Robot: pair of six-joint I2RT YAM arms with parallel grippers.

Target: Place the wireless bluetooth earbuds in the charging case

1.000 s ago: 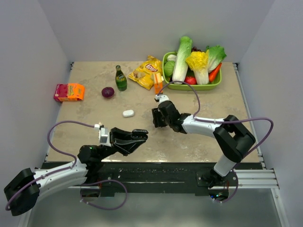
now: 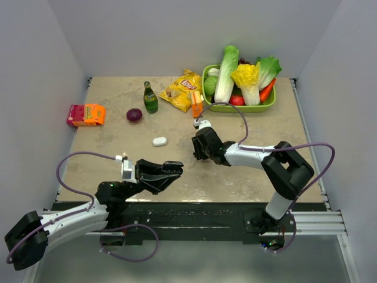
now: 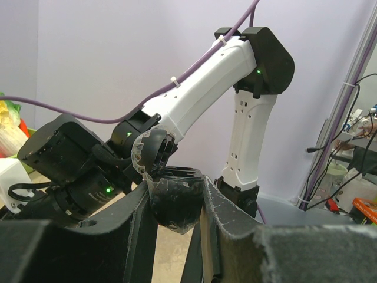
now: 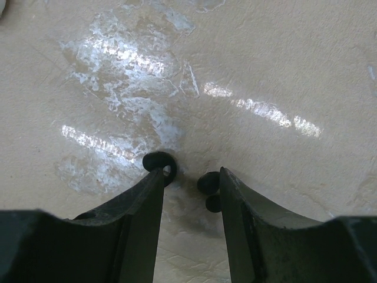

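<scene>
My left gripper [image 2: 172, 170] is raised at the lower middle, shut on the black charging case [image 3: 175, 200], whose lid stands up in the left wrist view, wrapped in clear film. My right gripper hangs open low over the table in the right wrist view. Small black earbud pieces [image 4: 159, 162] lie between and beside its fingertips: one curved piece at the left, a rounded piece [image 4: 208, 183] and a smaller one at the right finger. A white oval object [image 2: 159, 141] lies on the table to the left.
A green basket of vegetables [image 2: 259, 107], chip bag [image 2: 177, 91], orange carton, bottle [image 2: 150, 100], onion [image 2: 134, 115] and juice boxes [image 2: 86, 115] occupy the back and left of the table. The front right is clear.
My right gripper has shifted slightly right and its forearm has moved a little. The left arm stays where it was.
</scene>
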